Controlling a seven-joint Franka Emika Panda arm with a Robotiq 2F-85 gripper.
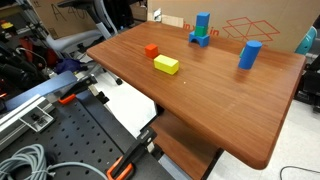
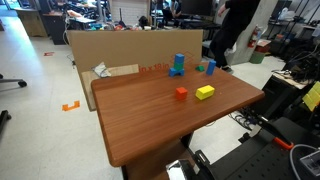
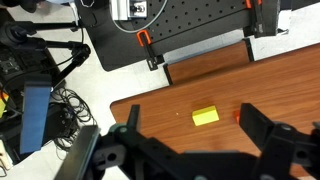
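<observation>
On the brown table, a red block sits to the left of a yellow block. Farther back, a stack of blue and green pieces stands upright on a blue base. A blue cylinder is at the right. From the wrist, the yellow block appears beyond my gripper, with the red block partly hidden beside the right finger. The dark fingers stand wide apart with nothing between them; my gripper is open and above the table, away from the blocks.
A tan board rises behind the table, with a white piece near its left end. A dark perforated bench with cables lies along the front edge. Much of the tabletop is bare.
</observation>
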